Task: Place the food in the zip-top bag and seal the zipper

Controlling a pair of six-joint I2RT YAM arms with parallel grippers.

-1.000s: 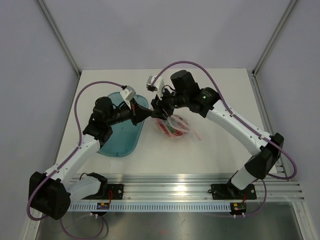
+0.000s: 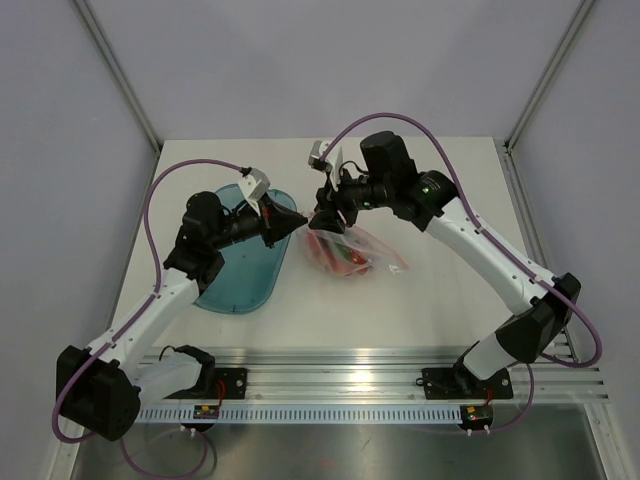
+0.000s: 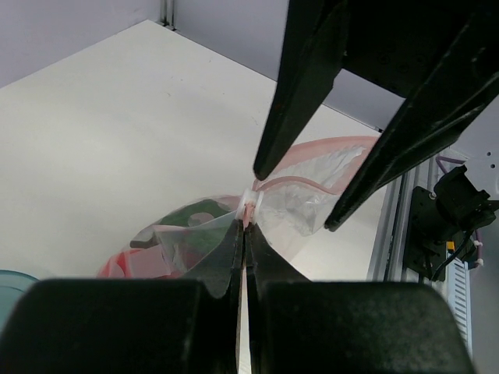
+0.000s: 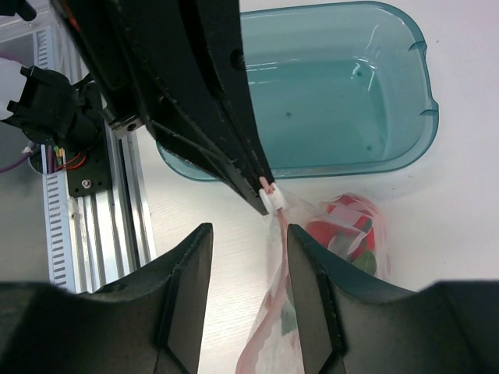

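Note:
The clear zip bag (image 2: 372,247) with a pink zipper strip holds red and green food (image 2: 340,256). My left gripper is shut on the bag's zipper end, and a white slider (image 3: 251,202) sits right at its fingertips. In the right wrist view the pink strip pokes out beside the left fingertip, with the slider (image 4: 272,199) just below. My right gripper stands open over the strip, its two fingers on either side of it. From the left wrist, the open right gripper shows above the strip. Arms hide part of the bag from above.
A teal bin (image 2: 245,272) stands on the left of the white table, partly beneath my left arm. Bare tabletop (image 2: 440,300) lies to the right and in front of the bag. Both arms meet closely above the bag.
Over the last second my right gripper has moved a little to the right, and the bag's right corner has shifted slightly right. The left arm is nearly still.

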